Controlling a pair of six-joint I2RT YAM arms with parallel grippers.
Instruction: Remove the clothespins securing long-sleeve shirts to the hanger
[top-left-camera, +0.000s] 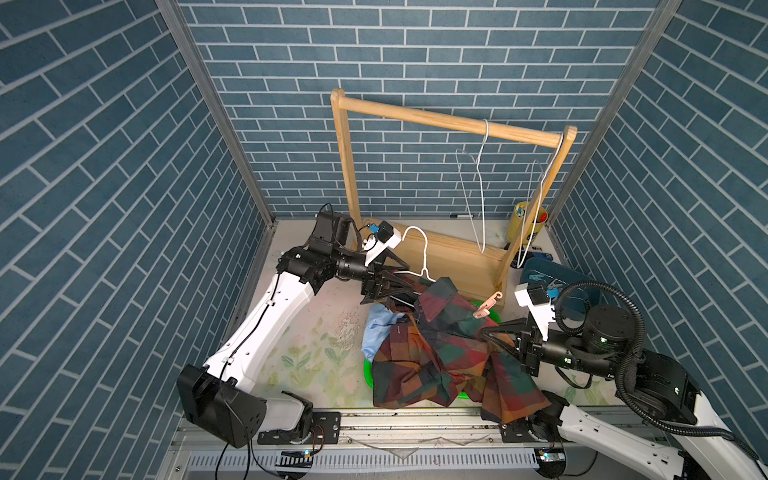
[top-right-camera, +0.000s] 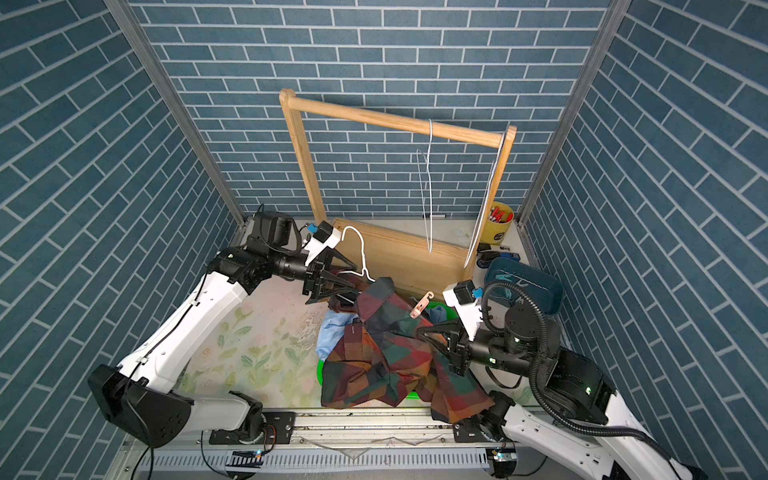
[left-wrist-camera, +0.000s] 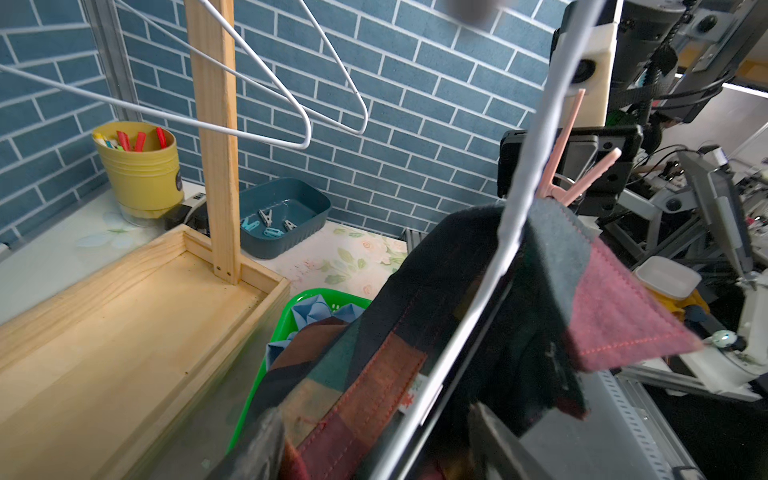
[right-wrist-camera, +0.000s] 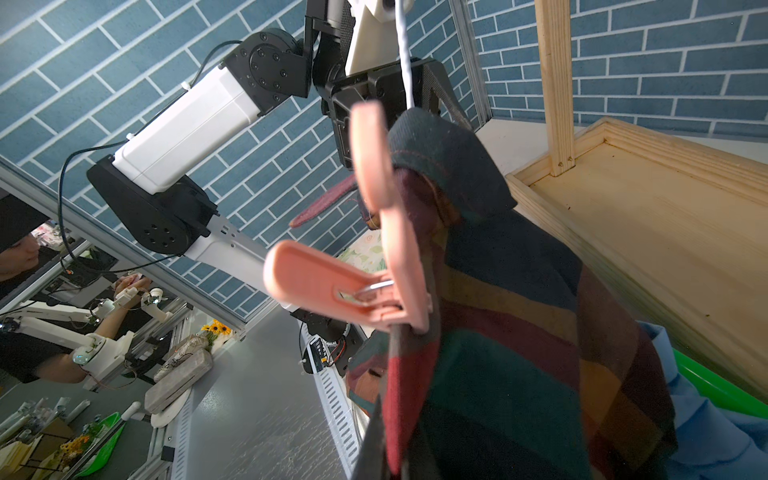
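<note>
A plaid shirt (top-left-camera: 448, 336) drapes over a white wire hanger (top-left-camera: 425, 254) above a green basket. One pink clothespin (right-wrist-camera: 404, 264) is clipped at the shirt's right shoulder, its handles pointing up. Just below that clothespin, my right gripper is shut on the thin red edge of the shirt. My left gripper stands part open at the collar side, its fingers (left-wrist-camera: 489, 444) on either side of the hanger wire and cloth. Whether those fingers touch the wire, I cannot tell.
Two empty hangers (top-left-camera: 481, 184) hang from the wooden rack (top-left-camera: 448, 120). Light blue cloth (top-left-camera: 380, 328) lies in the green basket (top-left-camera: 369, 374). A teal bin (left-wrist-camera: 300, 204) with several clothespins and a yellow cup (left-wrist-camera: 144, 180) stand at the right. The table's left side is clear.
</note>
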